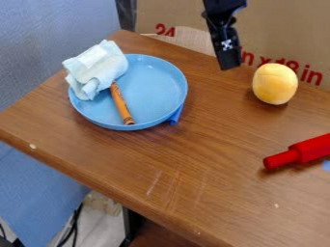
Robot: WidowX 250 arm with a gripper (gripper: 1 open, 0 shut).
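Observation:
The black gripper [227, 56] hangs at the top centre, above the back of the table between the blue plate and the yellow fruit; whether its fingers are open or shut is unclear. The blue plate [161, 96] holds an orange stick-like item [122, 104] and, at its left rim, a crumpled white cloth [93, 68]. A yellow, mango-like fruit [275, 84] stands at the back right. A red rolling-pin-like object [310, 150] lies at the right edge, partly out of frame.
The wooden table [168, 183] is clear in the front middle. A small blue item lies beside the plate's right rim. A cardboard panel with red print stands behind, and the table's left edge borders blue fabric.

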